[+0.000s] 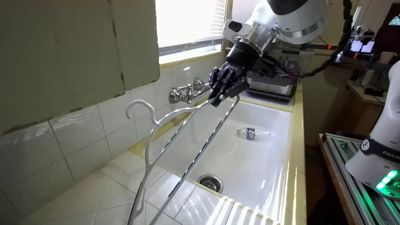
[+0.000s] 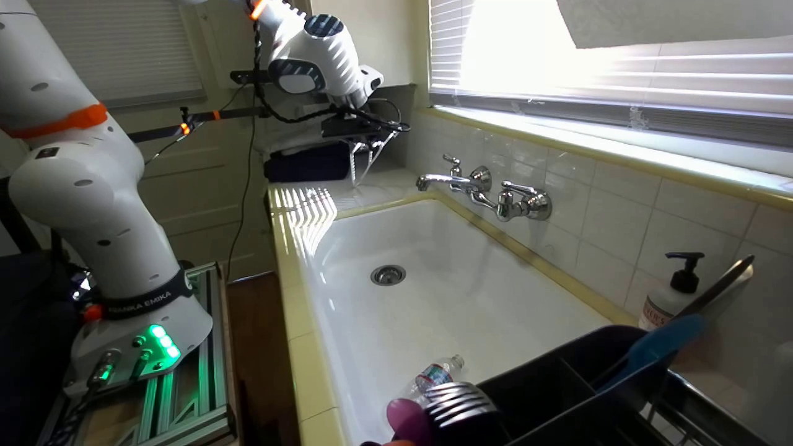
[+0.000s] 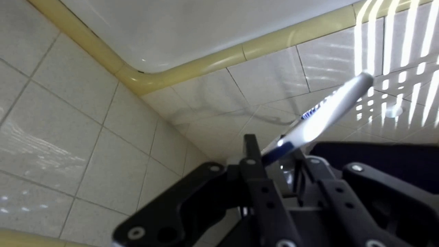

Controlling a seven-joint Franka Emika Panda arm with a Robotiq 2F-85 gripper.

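My gripper (image 1: pixel 215 100) is shut on one end of a white plastic hanger (image 1: pixel 184 110) and holds it up over the tiled counter and the near end of the sink. In exterior view 1 the hanger's hook points up and left, and its long bars slant down out of the frame's bottom. Exterior view 2 shows the gripper (image 2: pixel 386 127) small, with the hanger (image 2: pixel 355 160) hanging beneath it near the dark folded cloth. Between the dark fingers in the wrist view, the gripper has the hanger's end (image 3: pixel 329 115) slanting up to the right.
The white sink (image 1: pixel 258 161) holds a clear plastic bottle (image 1: pixel 253 133) lying on its side. A wall faucet (image 2: pixel 464 182) reaches over the sink's edge. A dark folded cloth (image 2: pixel 306 162) sits on the counter, and a dish rack (image 2: pixel 587 371) stands at the opposite end.
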